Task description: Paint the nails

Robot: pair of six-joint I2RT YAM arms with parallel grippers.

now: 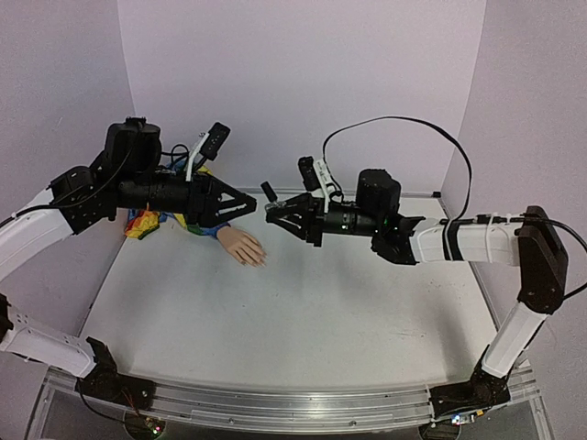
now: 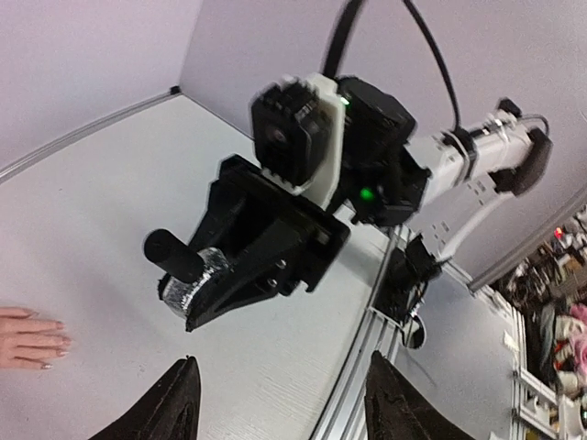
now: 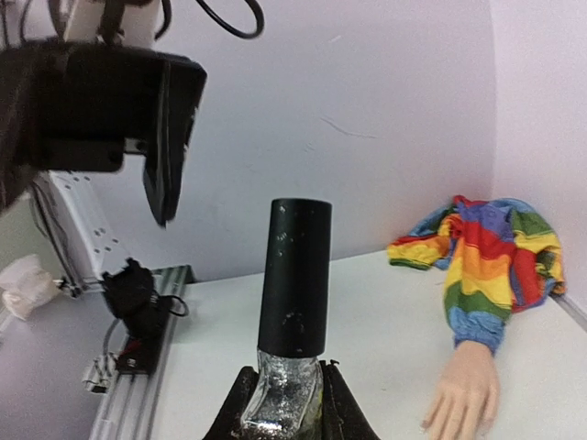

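Note:
A nail polish bottle (image 3: 282,394) with a tall black cap (image 3: 295,275) is held by my right gripper (image 1: 277,216), shut on its glass body above the table. In the left wrist view the black cap (image 2: 172,254) tilts out from the clear bottle (image 2: 188,286). Facing it from the left, my left gripper (image 1: 246,203) stands open; nothing shows between its fingers. A model hand (image 1: 241,245) lies on the table beneath the grippers. Its fingers show at the left edge of the left wrist view; the nails are too small to judge.
Rainbow-striped cloth (image 1: 144,224) covers the arm behind the model hand, near the back left of the table. The white table (image 1: 293,312) is clear in front and to the right. Walls enclose the back and sides.

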